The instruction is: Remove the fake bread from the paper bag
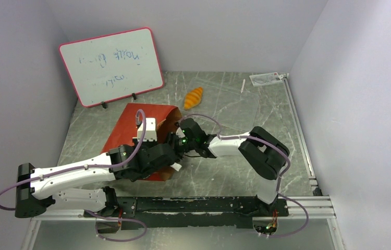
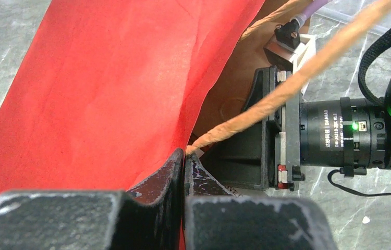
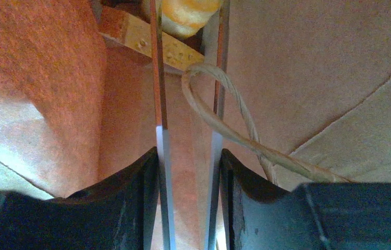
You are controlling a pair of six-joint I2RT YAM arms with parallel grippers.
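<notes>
The red paper bag (image 1: 119, 127) lies on its side, its brown mouth facing right. My left gripper is shut on the bag's edge, close to the root of a twisted paper handle (image 2: 251, 119). My right gripper reaches inside the bag holding tongs with their long arms (image 3: 158, 78) apart. Deep in the bag, a pale yellow bread piece (image 3: 185, 18) shows between the far ends of these tongs; no grip on it can be seen. A croissant-shaped bread (image 1: 193, 98) rests on the table outside the bag.
A brown-yellow block-like piece (image 3: 157, 46) lies by the bread in the bag. The handle loop (image 3: 204, 104) crosses the right finger's view. Behind the bag stands a whiteboard (image 1: 112, 65). A clear sheet (image 1: 230, 104) and open table are at the right.
</notes>
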